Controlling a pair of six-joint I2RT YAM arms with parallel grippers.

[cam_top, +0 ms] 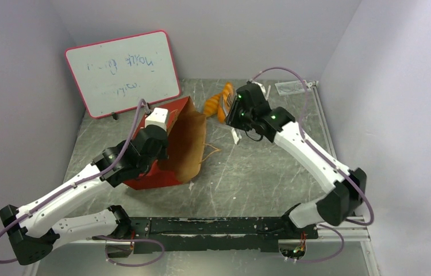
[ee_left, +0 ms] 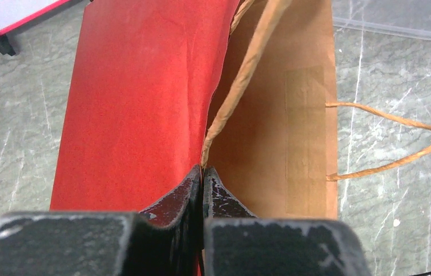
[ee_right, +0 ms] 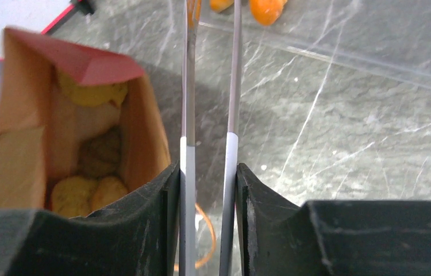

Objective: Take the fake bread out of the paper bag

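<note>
The paper bag [cam_top: 185, 146], red outside and brown inside, lies with its mouth facing right. My left gripper is shut on the bag's red edge beside a twisted handle. Inside the bag several pieces of fake bread [ee_right: 89, 92] show in the right wrist view. My right gripper is shut on metal tongs [ee_right: 233, 86], whose two arms stand slightly apart. Orange croissant-like bread [cam_top: 212, 105] lies beyond the bag, near the tongs' far end. I cannot tell whether the tongs touch it.
A whiteboard [cam_top: 127, 72] with a red frame leans at the back left. A clear plastic surface with a raised edge [ee_right: 339, 57] lies around the orange bread. The grey tabletop [cam_top: 259, 178] is bare at the front right. Walls rise on both sides.
</note>
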